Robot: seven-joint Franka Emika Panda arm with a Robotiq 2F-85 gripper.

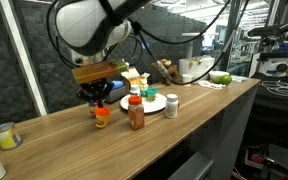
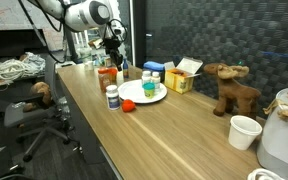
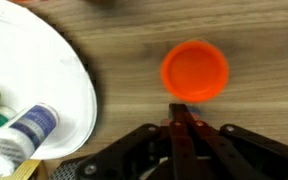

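Note:
In the wrist view an orange cup is seen from above, its round mouth fully visible. My gripper is shut, with nothing visible between its fingers, and its tips appear right at the cup's near edge. Whether they touch it I cannot tell. In exterior view 1 the cup stands upright on the wooden counter, and the gripper is just above and behind it. From the other side, in exterior view 2, the gripper is small and partly lost among the items at the counter's far end.
A white plate bearing small bottles lies close by. A red-brown jar and a white-lidded jar stand near the counter's front edge. A red round item sits beside the plate. Bare counter extends to the left.

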